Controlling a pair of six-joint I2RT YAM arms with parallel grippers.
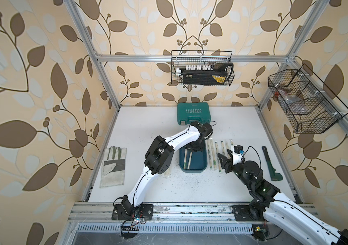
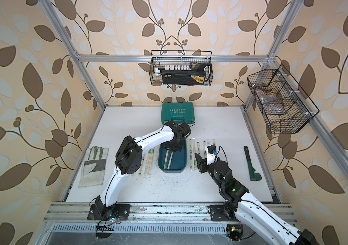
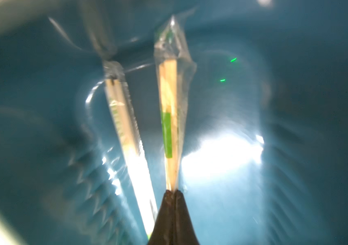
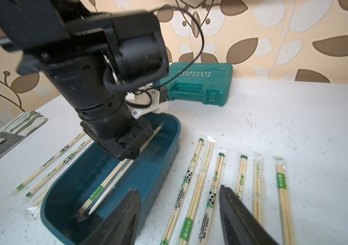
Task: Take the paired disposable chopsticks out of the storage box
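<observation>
The dark blue storage box [image 1: 193, 170] stands mid-table, two wrapped chopstick pairs inside. In the left wrist view one pair [image 3: 169, 89], with a green label, runs straight up to the fingertips of my left gripper. That gripper is shut, its fingers together; whether the pair or its film is pinched between the tips cannot be told. The other pair [image 3: 127, 134] lies to its left, slanting past the fingers. My right gripper stands open, empty, to the right of the box, facing the chopstick row.
Several wrapped chopstick pairs [image 4: 216, 183] lie right of the box, others [image 4: 55, 161] left. A green case [image 1: 193, 113] is behind. Gloves [image 1: 113, 167] lie far left; a green-handled tool [image 1: 271, 165] lies far right. The front table is clear.
</observation>
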